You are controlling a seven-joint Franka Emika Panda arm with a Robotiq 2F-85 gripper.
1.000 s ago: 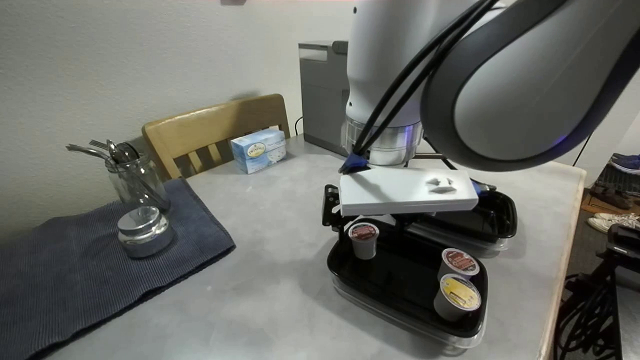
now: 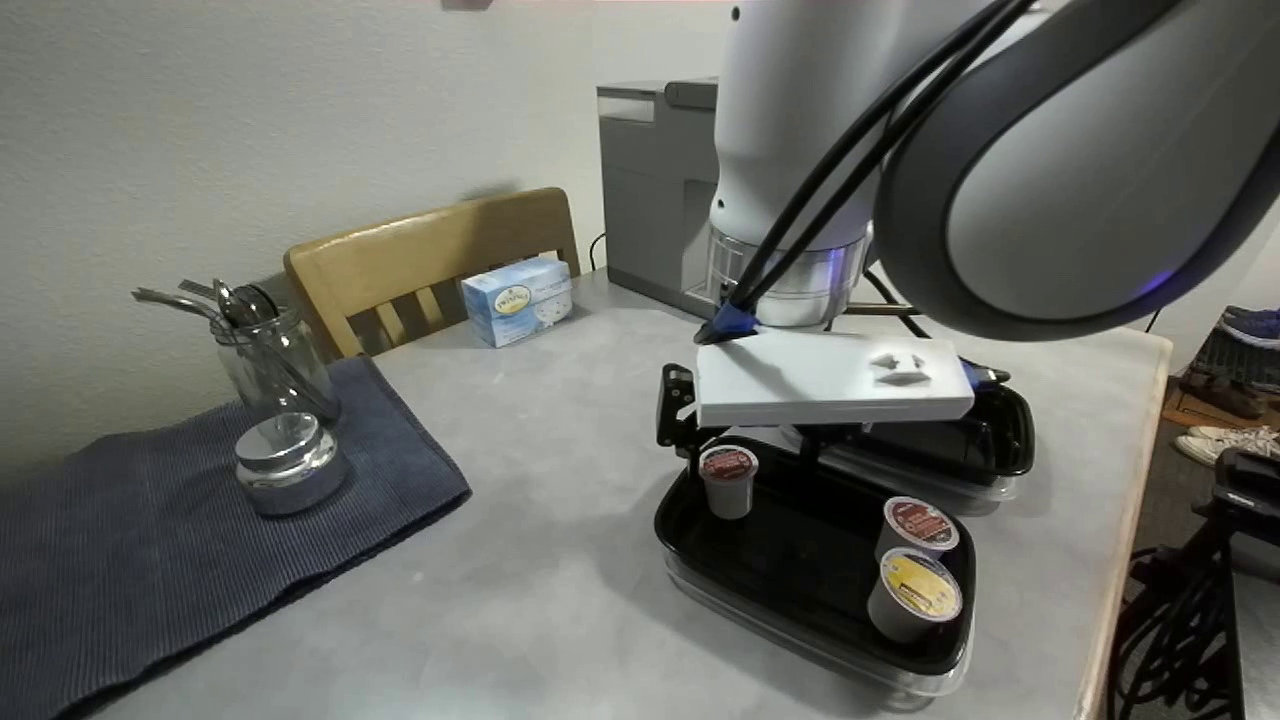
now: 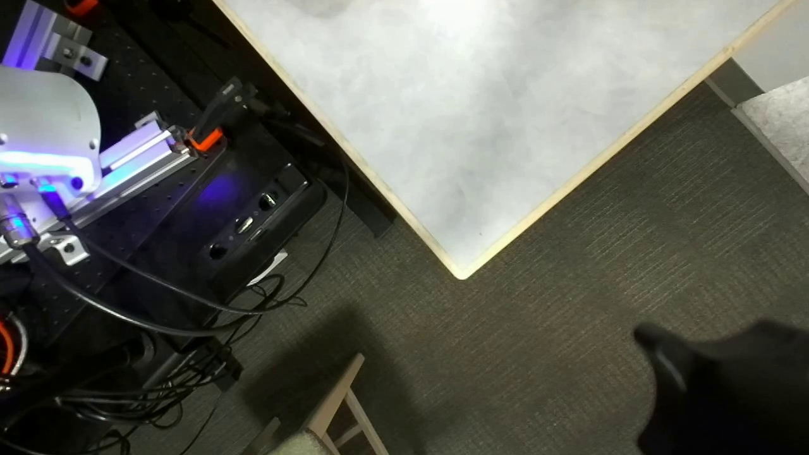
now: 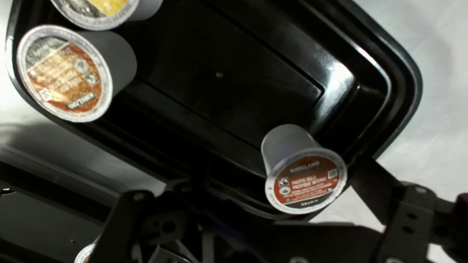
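Note:
A red-lidded coffee pod [image 4: 307, 182] stands in one end of the near black tray [image 2: 798, 546], close to its rim. Over that end hangs my gripper, its fingers spread wide. In the wrist view the pod shows between the fingers, nearer the right one; whether either touches it is unclear. At the tray's other end sit a second red-lidded pod [image 2: 919, 526] and a yellow-lidded pod [image 2: 915, 590], side by side.
Behind lies another black tray [image 2: 1002, 438], partly hidden by the gripper; a pod's edge [image 4: 83, 255] peeks out there. A tea box [image 2: 518, 300], a jar of utensils [image 2: 270, 372] and a silver-lidded jar [image 2: 288, 466] stand left. The table's middle is clear.
The arm and gripper have shifted slightly to the right in exterior view 1. The pods and trays have stayed where they were.

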